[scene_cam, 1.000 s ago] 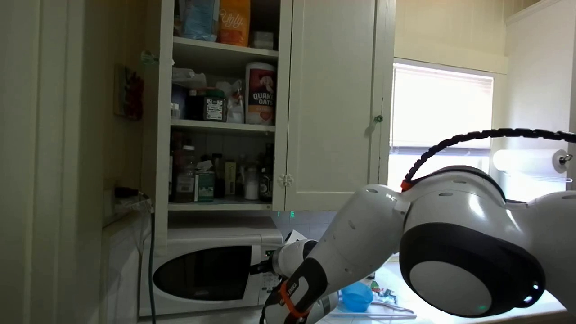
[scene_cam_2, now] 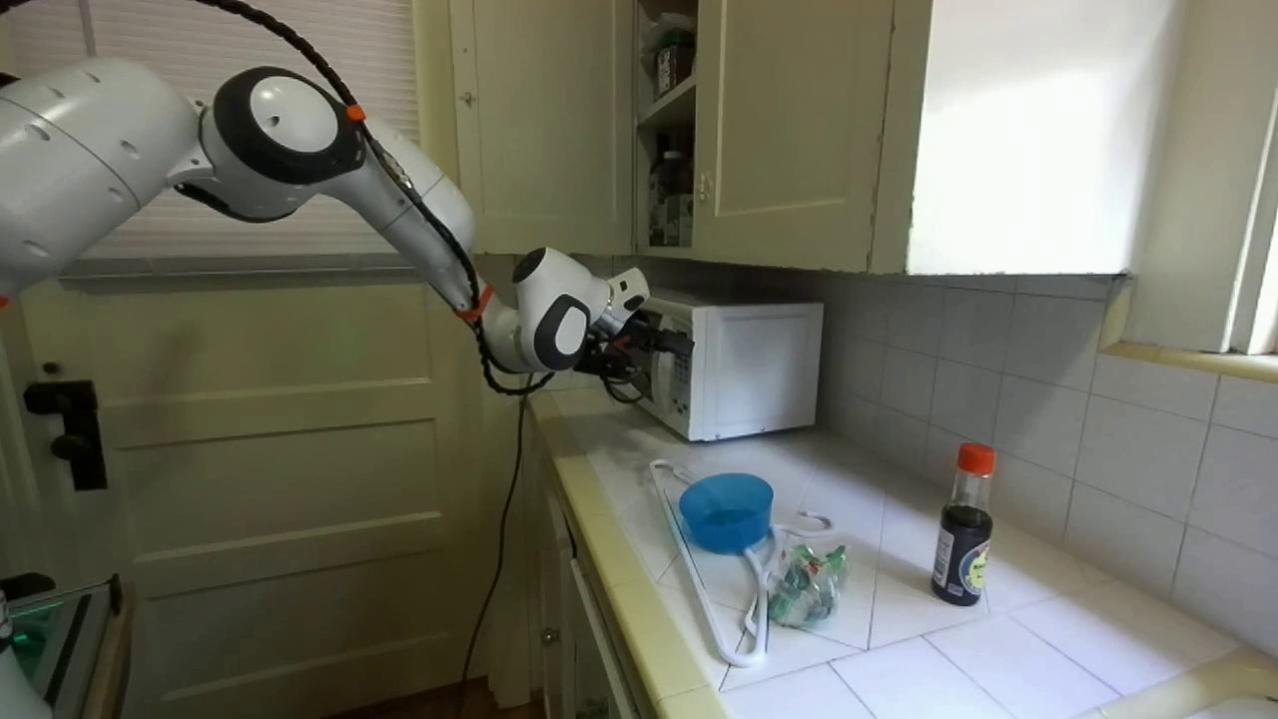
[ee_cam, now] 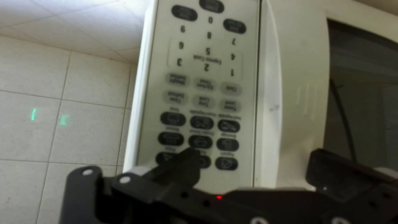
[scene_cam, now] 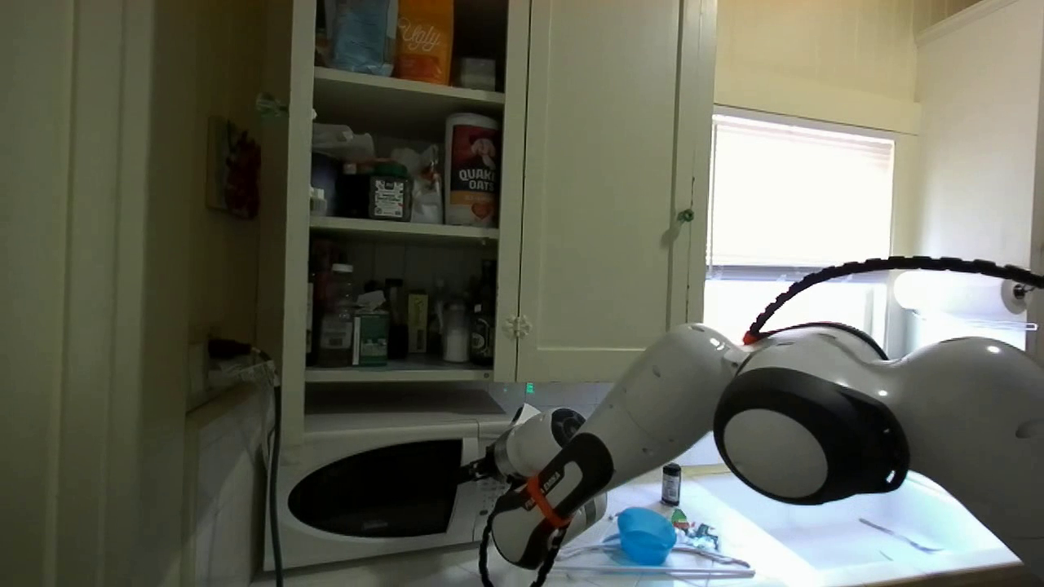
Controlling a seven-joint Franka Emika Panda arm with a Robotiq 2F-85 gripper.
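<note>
The white microwave (scene_cam: 377,430) stands on the counter under the cabinets, its door shut. My gripper (scene_cam: 470,474) is at its front, near the right edge of the dark window. In the wrist view my open gripper straddles the door's upright handle (ee_cam: 269,149). One of its fingers (ee_cam: 190,164) overlaps the lower buttons of the keypad (ee_cam: 201,112), which appears upside down. The other finger is over the door beside the window (ee_cam: 367,93). Whether either finger touches the handle cannot be told. Exterior view 2 shows the microwave from its side (scene_cam_2: 761,371).
A blue bowl (scene_cam_2: 727,513), a white hanger-like frame (scene_cam_2: 707,599), a crumpled plastic bag (scene_cam_2: 809,585) and a red-capped bottle (scene_cam_2: 962,527) stand or lie on the counter. Above the microwave, the left cabinet is open with filled shelves (scene_cam: 401,375).
The arm has moved farther from the exterior camera, toward the counter.
</note>
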